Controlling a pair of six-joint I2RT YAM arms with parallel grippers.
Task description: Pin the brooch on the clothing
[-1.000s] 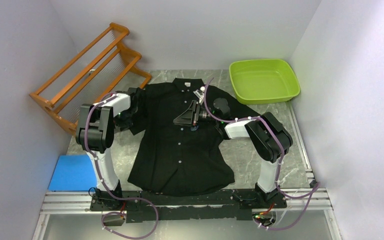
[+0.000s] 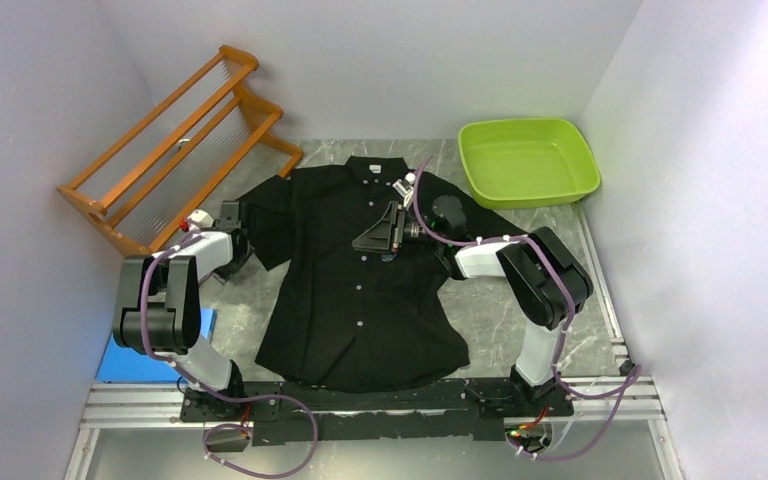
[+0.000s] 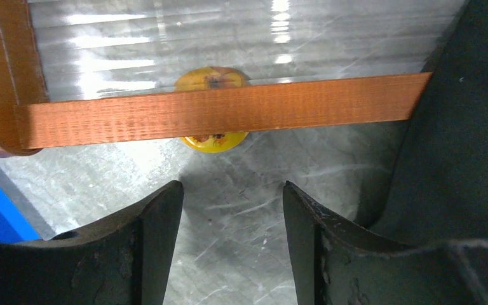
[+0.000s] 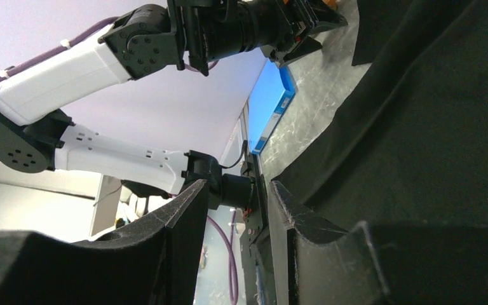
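In the left wrist view a round, glossy yellow piece [image 3: 215, 145], likely the brooch, lies behind the rack's lowest wooden bar, which hides its middle. My left gripper is short of it, open, with only bare tabletop between its fingers. The black button-up garment [image 2: 345, 320] is spread across the table, collar at the back. Over its upper chest my right gripper [image 2: 375, 235] is held open; nothing shows between its fingers in the right wrist view. A small bluish patch [image 2: 388, 257] just under it is too small to make out.
A wooden rack [image 2: 145, 165] stands at the back left, close to the left gripper. A blue folder [image 2: 140, 360] lies at the front left. At the back right is an empty green tub [image 2: 530, 195]. Grey tabletop is clear right of the garment.
My left arm has swung left and slightly forward, away from the garment's sleeve and along the rack's front. The right arm has shifted only slightly to the right.
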